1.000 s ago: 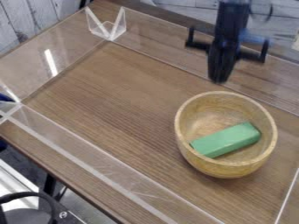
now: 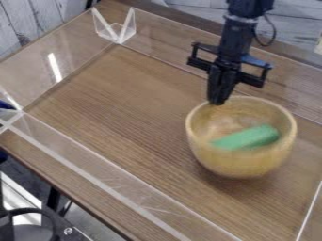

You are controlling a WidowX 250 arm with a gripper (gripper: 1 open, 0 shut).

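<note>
A tan round bowl (image 2: 208, 146) sits on the right of the wooden table, with a green elongated block (image 2: 247, 136) lying inside it. My black gripper (image 2: 217, 98) hangs at the bowl's far left rim, its tip low over or at the rim; it looks shut, and nothing shows between its fingers, though the tip is small and dark.
The wooden tabletop (image 2: 107, 122) is clear to the left of the bowl. A small clear angular object (image 2: 116, 24) stands at the back left. A dark rounded piece of equipment (image 2: 32, 226) is at the bottom left corner.
My gripper has moved down and toward the camera, from behind the bowl to its far rim.
</note>
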